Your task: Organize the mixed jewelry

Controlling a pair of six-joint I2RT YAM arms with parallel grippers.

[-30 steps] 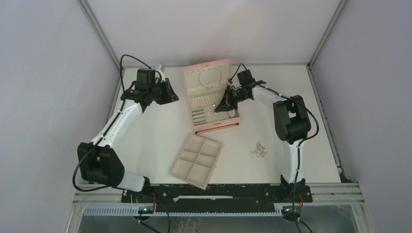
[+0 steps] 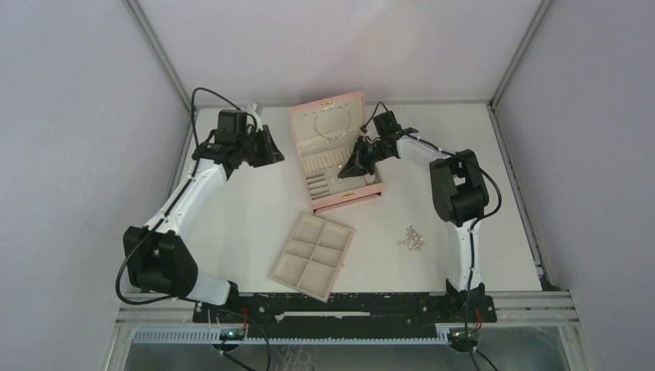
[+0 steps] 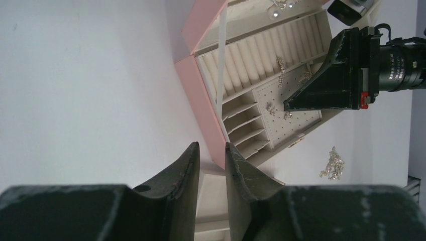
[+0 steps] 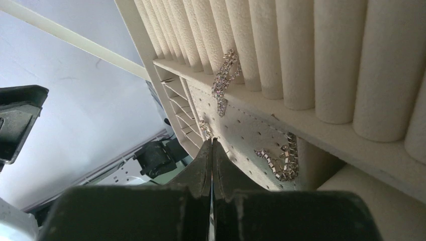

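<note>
The pink jewelry box [image 2: 340, 199] stands with its lid up at the back of the table. Over its perforated panel [image 3: 266, 99], low inside the box, is my right gripper, shut with nothing visible between its fingers. A sparkling piece [image 4: 225, 80] drapes over the edge below the ring rolls [image 4: 257, 45]. A curved sparkling chain [image 4: 281, 163] lies on the panel, and a smaller piece [image 4: 205, 128] sits near the narrow slots. My left gripper is left of the box, partly open and empty. A pearl necklace [image 2: 332, 124] hangs inside the lid.
A loose beige compartment tray [image 2: 312, 240] lies slanted in front of the box, its compartments bare. A small heap of chains [image 2: 412, 238] rests on the table at the front right. Clear tabletop surrounds the heap.
Compared with a second ago, the right gripper has shifted slightly left. The jewelry box has turned a little, its front edge moving slightly right. The left arm looks still.
</note>
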